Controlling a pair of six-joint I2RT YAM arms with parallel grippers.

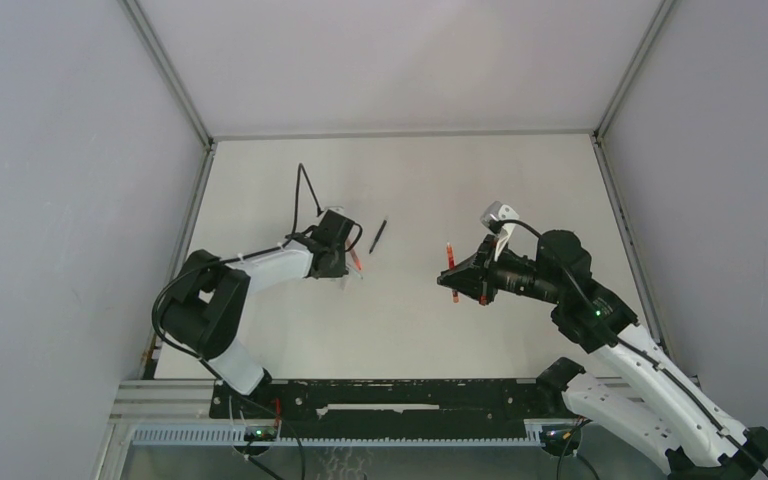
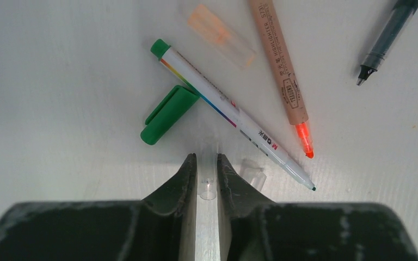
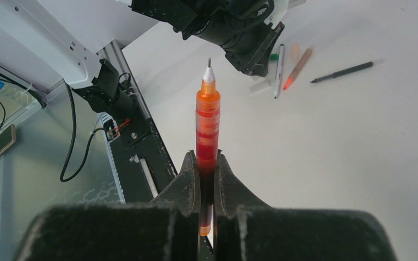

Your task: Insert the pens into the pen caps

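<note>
My left gripper is low over the table, its fingers closely either side of a clear cap (image 2: 208, 185); whether they grip it is unclear. Around it lie a green cap (image 2: 168, 114), a white green-tipped pen (image 2: 223, 103), a clear orange cap (image 2: 220, 35), an orange highlighter (image 2: 277, 54), a black pen (image 2: 389, 38) and another clear piece (image 2: 253, 179). My right gripper is shut on a red-orange pen (image 3: 207, 125), held upright in its view with the tip up, right of the others in the top view (image 1: 451, 255).
The white table (image 1: 400, 340) is clear in the middle front and at the back. Grey walls bound it at back and sides; a black rail (image 1: 480, 400) runs along the front edge.
</note>
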